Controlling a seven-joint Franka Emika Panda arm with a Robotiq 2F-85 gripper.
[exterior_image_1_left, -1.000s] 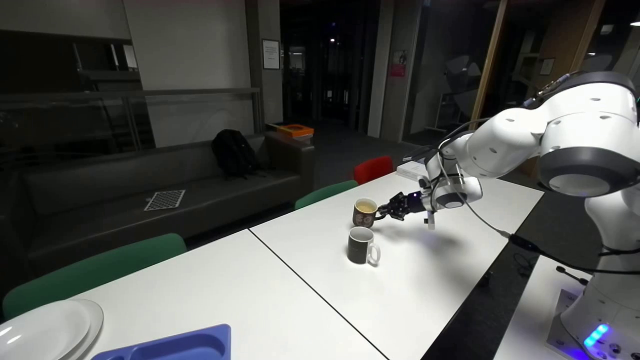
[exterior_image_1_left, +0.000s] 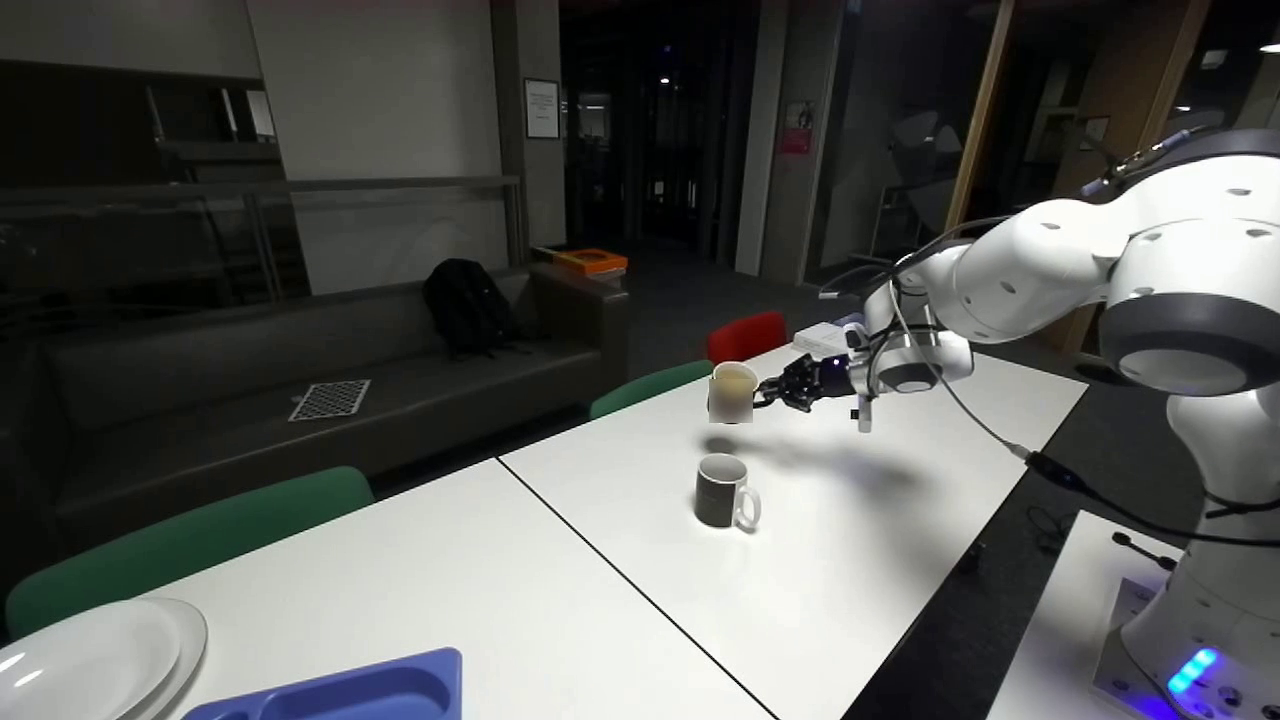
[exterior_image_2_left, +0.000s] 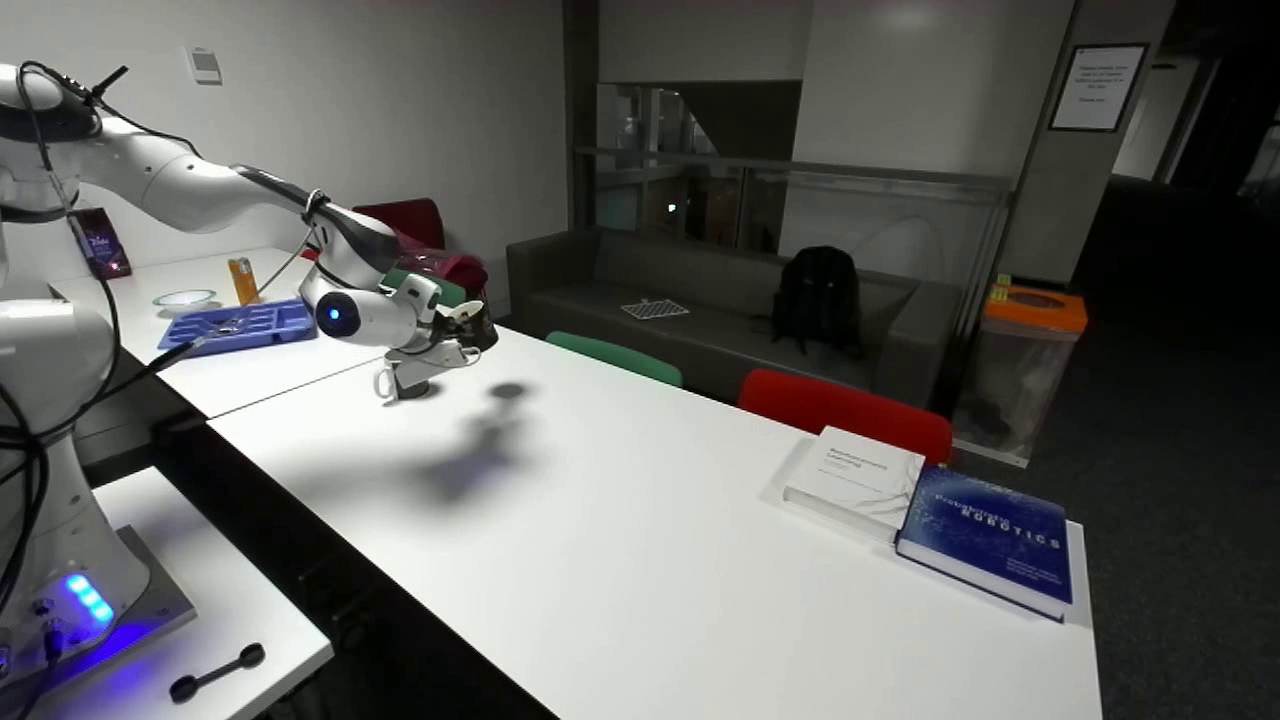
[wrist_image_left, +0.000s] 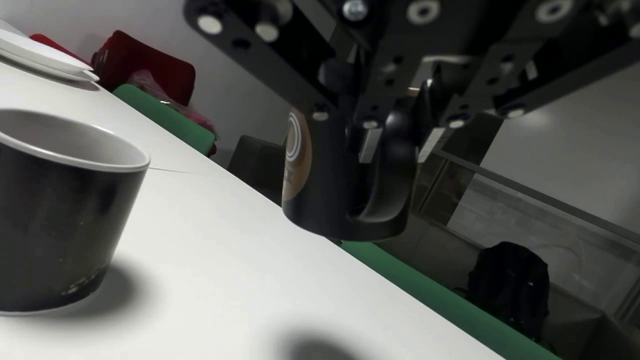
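A dark mug with a tan inside (exterior_image_1_left: 733, 386) hangs above the white table, held by its handle. My gripper (exterior_image_1_left: 768, 391) is shut on that handle, to the mug's right in exterior view 1. In the wrist view the mug (wrist_image_left: 321, 192) shows a round brown print, and its black handle (wrist_image_left: 390, 192) runs up between the fingers. A second mug (exterior_image_1_left: 716, 494), dark outside with a white handle, stands upright on the table, nearer the camera in exterior view 1. It fills the left of the wrist view, where the second mug's wall (wrist_image_left: 54, 228) is close by.
White plates (exterior_image_1_left: 96, 660) and a blue tray (exterior_image_1_left: 384, 690) lie at the other end of the table. Two books, one white (exterior_image_2_left: 854, 478) and one blue (exterior_image_2_left: 990, 534), rest at the opposite end. Between the mugs and the books the tabletop is clear.
The held mug has risen with my gripper from the table into the air, its shadow now apart below it. The second mug has not moved.
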